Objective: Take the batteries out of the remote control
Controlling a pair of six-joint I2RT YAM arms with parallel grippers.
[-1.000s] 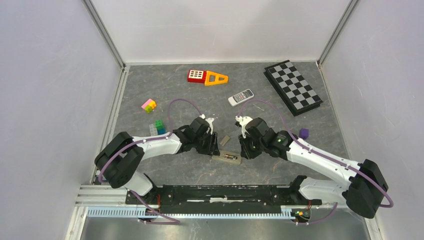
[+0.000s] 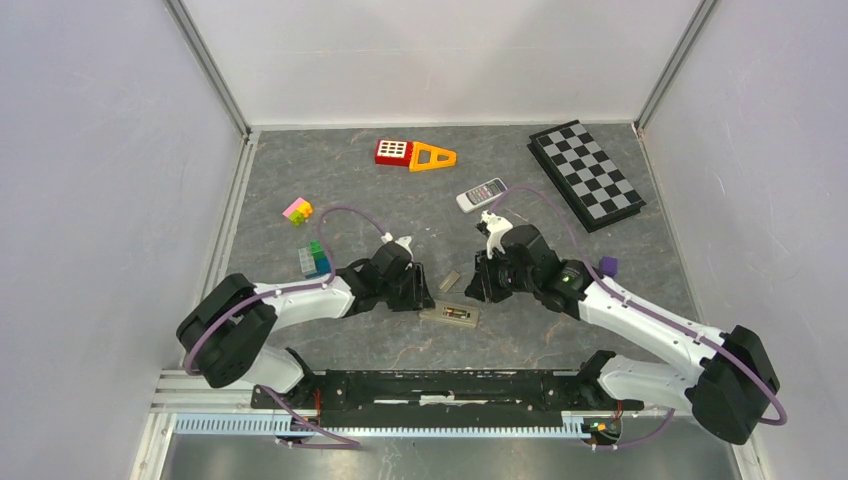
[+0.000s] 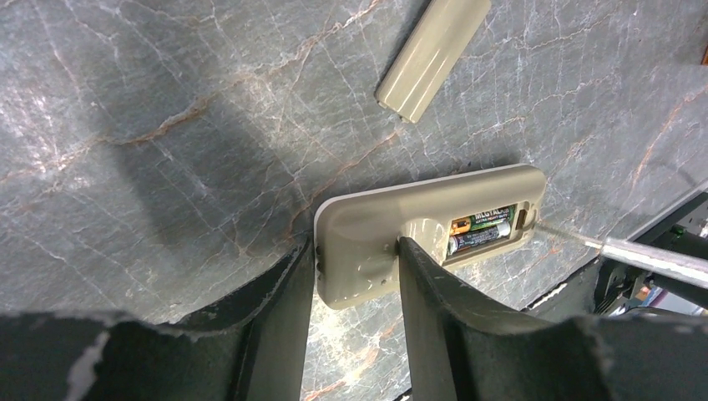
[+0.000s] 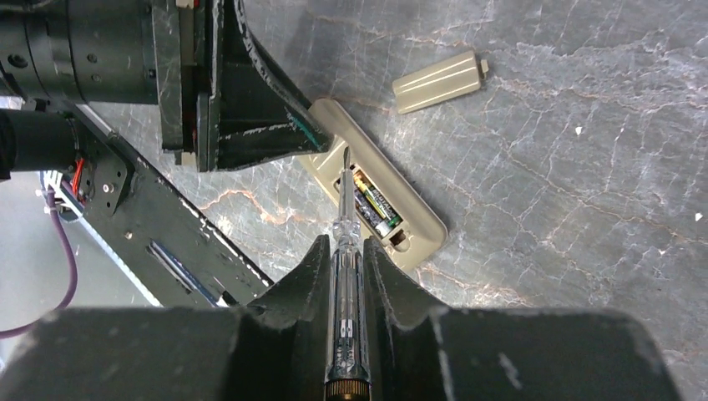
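The beige remote control [image 3: 359, 225] lies face down, its battery compartment open. Two batteries show inside, a black-and-orange one [image 3: 482, 219] and a dark one with a silvery end [image 3: 479, 237]. My left gripper is shut on the end of the remote away from the compartment. In the right wrist view, my right gripper is shut on a clear-handled screwdriver [image 4: 346, 292]. Its thin tip appears over the remote beside the compartment; whether it touches cannot be told. The loose battery cover [image 3: 434, 58] lies apart on the table.
A white remote [image 2: 482, 195] lies farther back. A chessboard [image 2: 590, 175] is at the back right, a red-and-yellow toy [image 2: 432, 157] at the back. Coloured blocks [image 2: 298, 211] sit at the left, a purple block [image 2: 608, 266] at the right.
The left gripper has shifted slightly left, and the remote has moved a little with it, its angle unchanged. The right gripper has edged left, closer to the remote. The cover has stayed put.
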